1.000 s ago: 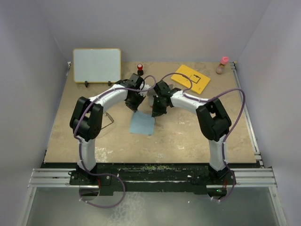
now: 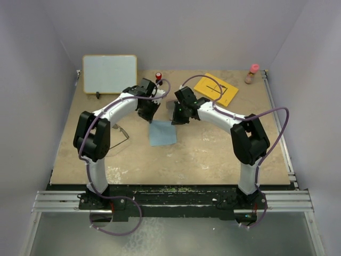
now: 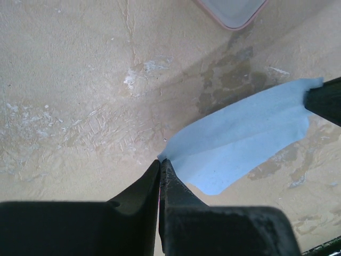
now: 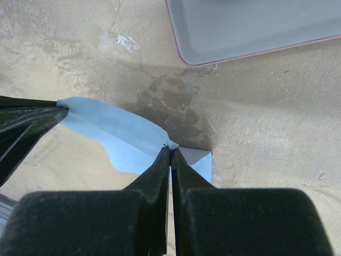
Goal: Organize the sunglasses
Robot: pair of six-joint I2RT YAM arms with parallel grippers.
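Observation:
A light blue cloth (image 2: 162,136) lies on the table, its two upper corners raised to my grippers. My left gripper (image 2: 150,118) is shut on one corner; in the left wrist view its fingertips (image 3: 165,173) pinch the edge of the cloth (image 3: 229,144). My right gripper (image 2: 174,121) is shut at the other corner; in the right wrist view the cloth (image 4: 117,130) ends between its fingertips. A pair of glasses (image 2: 122,136) lies on the table left of the cloth, partly hidden by the left arm.
A grey, pink-rimmed case (image 4: 250,26) sits just behind the cloth. A yellow envelope (image 2: 224,88) is at the back right, a pink bottle (image 2: 251,73) beside it, a whiteboard (image 2: 109,72) at the back left. The front table is clear.
Both grippers have shifted the cloth: the right moved back from a second ago, and the left moved slightly leftward. The cloth now lies a little higher in the top view.

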